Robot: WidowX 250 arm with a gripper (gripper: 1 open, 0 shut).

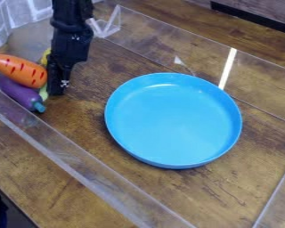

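My gripper (60,78) reaches down at the left side, its tips low beside a toy carrot (19,69), which lies tilted across a purple eggplant (17,91). A yellow item (46,55) is partly hidden behind them. The fingertips are dark and small; I see nothing clearly held between them, and the gripper looks shut. A large blue plate (171,120) lies to the right.
Clear plastic walls or edges run along the left and front of the wooden surface (145,196). The wood around the plate and behind it is clear.
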